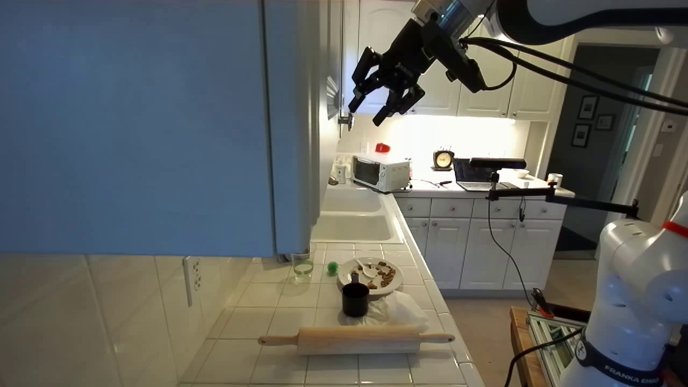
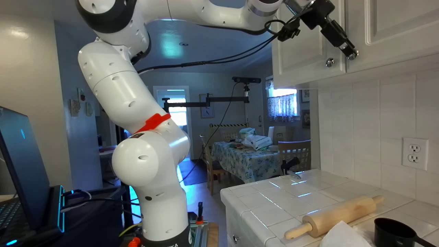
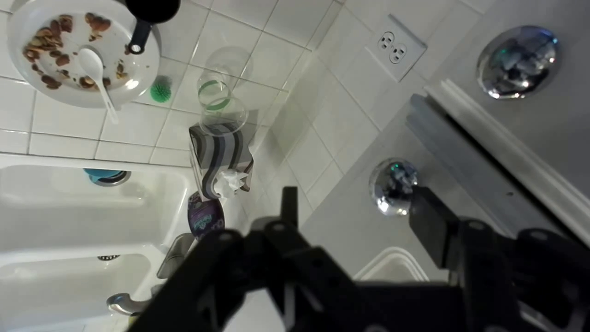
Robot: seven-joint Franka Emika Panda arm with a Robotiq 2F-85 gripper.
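My black gripper (image 1: 365, 115) is high up by the upper cabinets, its fingers parted and nothing between them. Two round metal cabinet knobs show in the wrist view. The nearer-to-fingers knob (image 3: 393, 186) appears close beside the tip of the right-hand finger (image 3: 432, 224); whether they touch is unclear. A second knob (image 3: 518, 62) is farther up and right, across the seam between the doors. In the second exterior view, the gripper (image 2: 351, 53) overlaps one knob, and the other knob (image 2: 330, 62) shows to its left. Both cabinet doors there look shut.
Below on the counter are a rolling pin (image 1: 358, 339), a black cup (image 1: 355, 300), a plate of nuts (image 1: 345, 273) with a white spoon, a green ball (image 3: 160, 91), a clear glass (image 3: 214, 94) and a tissue box (image 3: 213, 144). A double sink (image 1: 351, 226) lies beyond.
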